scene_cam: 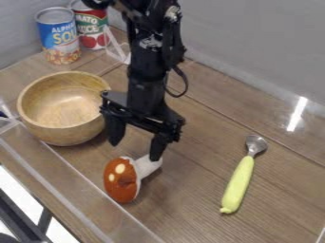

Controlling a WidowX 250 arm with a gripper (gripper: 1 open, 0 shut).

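The black arm reaches down at the centre of the view, its gripper (pixel 133 142) hanging open just above a toy mushroom (pixel 122 180) with a red, white-spotted cap and white stem. The mushroom lies on its side on the wooden counter (pixel 184 209), its stem pointing up and right below the right finger. Nothing shows between the fingers.
A wooden bowl (pixel 64 123) sits left of the gripper. A spoon with a yellow-green handle (pixel 237 184) lies at the right. Two cans, Alphabet soup (pixel 60 38) and a red one (pixel 94 19), stand back left. The right counter is mostly clear.
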